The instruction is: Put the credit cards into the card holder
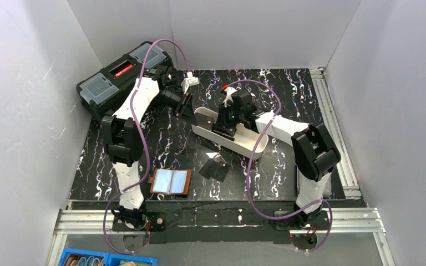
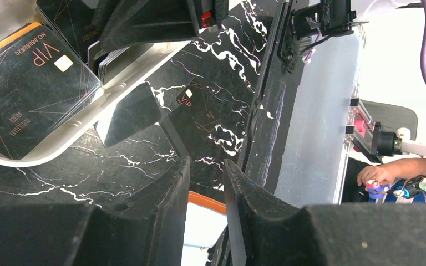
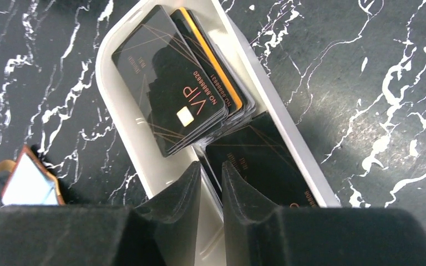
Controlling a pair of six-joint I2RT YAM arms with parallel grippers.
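A white tray [image 1: 244, 145] holds stacks of black credit cards [image 3: 172, 83], one with an orange edge. My right gripper is down in the tray at the cards, its fingertips slightly apart beside a card edge; whether it grips anything is unclear. My left gripper hangs at the tray's left end, part open with nothing between its fingertips. Loose cards [image 1: 215, 170] lie on the marble table in front of the tray. The open brown card holder [image 1: 170, 181] with clear sleeves lies at the front left.
A black toolbox [image 1: 102, 88] fills the back left corner. A pale object [image 1: 305, 188] lies at the front right, partly under the right arm. The back centre and front middle of the table have free room.
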